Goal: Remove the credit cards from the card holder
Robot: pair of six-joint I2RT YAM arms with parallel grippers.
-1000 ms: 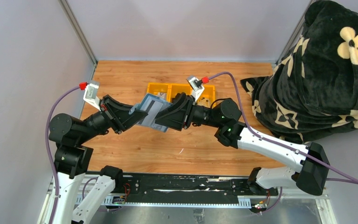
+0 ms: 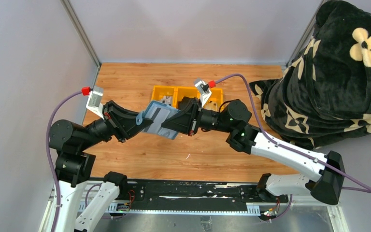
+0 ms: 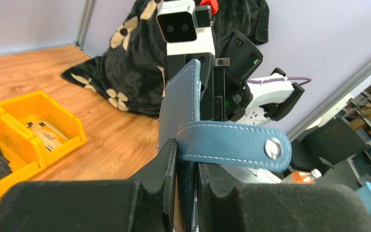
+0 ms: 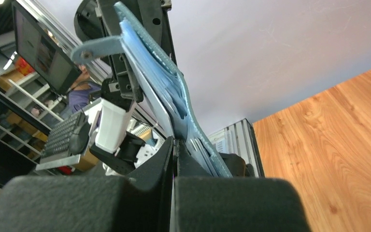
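The light blue card holder (image 2: 158,117) is held up between both arms, with its snap strap (image 3: 236,145) sticking out. My left gripper has its fingers closed around the holder's edge near the strap. My right gripper is shut, its fingertips at the open side of the holder, where several card edges and clear sleeves (image 4: 164,96) show. Whether anything thin lies between those fingertips is hard to tell.
A yellow divided bin (image 2: 188,89) with dark and pale items stands behind the holder. A dark flowered blanket (image 2: 328,82) lies at the right. The front of the wooden table (image 2: 188,164) is clear.
Since a second ago my right gripper has moved slightly right, and the holder shows a little wider in the top view. The left arm has shifted slightly.
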